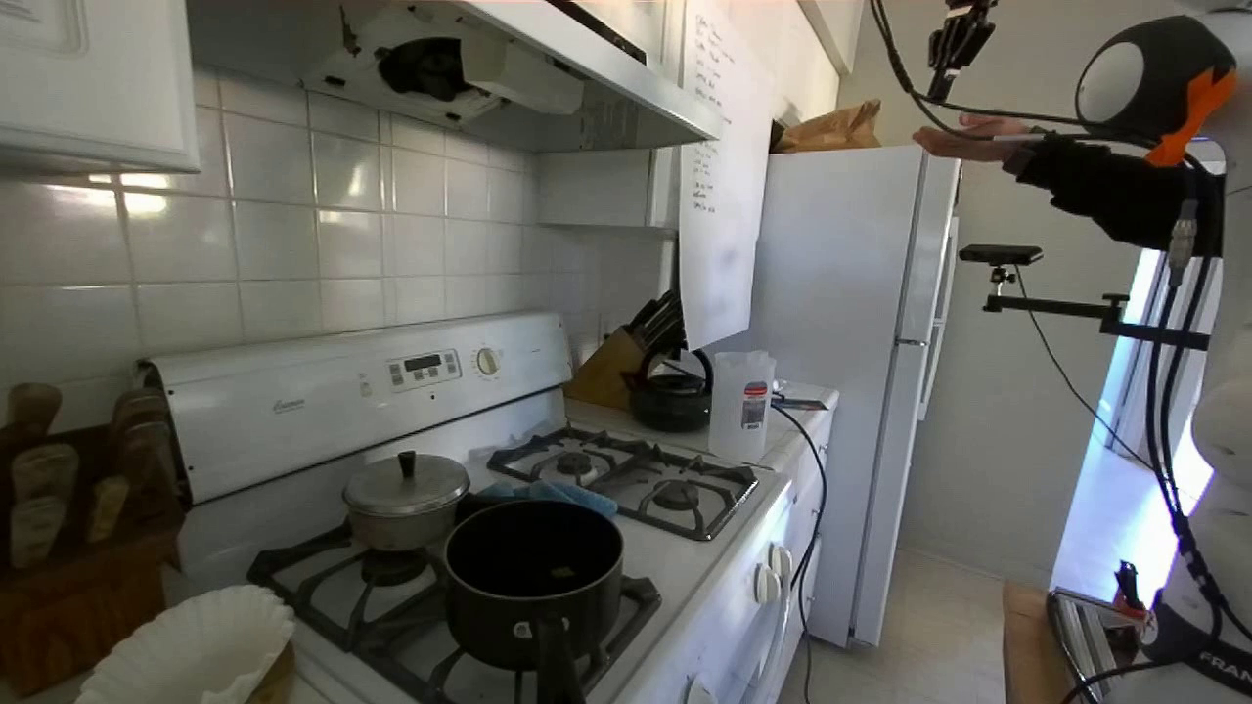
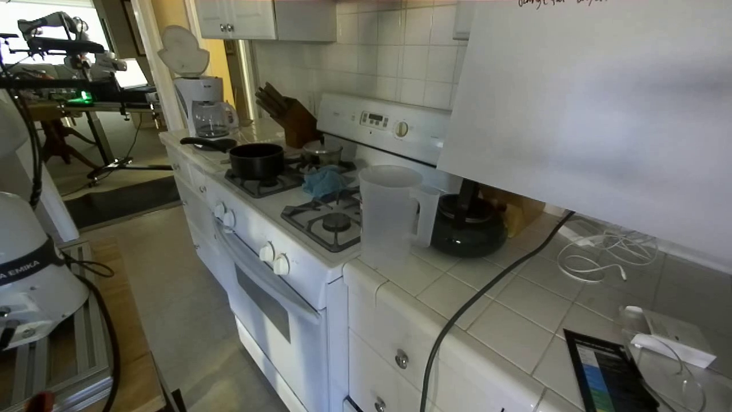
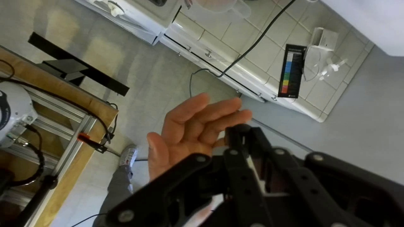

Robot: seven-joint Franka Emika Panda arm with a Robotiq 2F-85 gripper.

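High up in front of the fridge, my gripper (image 1: 939,92) points downward in exterior view 1. In the wrist view the dark gripper looks shut, its fingertips close together; anything between them is too dark and blurred to make out. A person's open hand (image 3: 189,140) is held palm up beneath and beside the fingertips. From exterior view 1 the same hand (image 1: 976,135) is just below and right of the gripper, with a dark sleeve behind it. Whether the hand touches the gripper cannot be told.
The stove holds a black pot (image 1: 534,575), a lidded pot (image 1: 405,505) and a blue cloth (image 2: 325,182). A plastic pitcher (image 2: 388,213) stands on the counter, where a black colour card (image 3: 291,72) also lies. The fridge (image 1: 839,352) and hanging paper (image 1: 718,176) are nearby.
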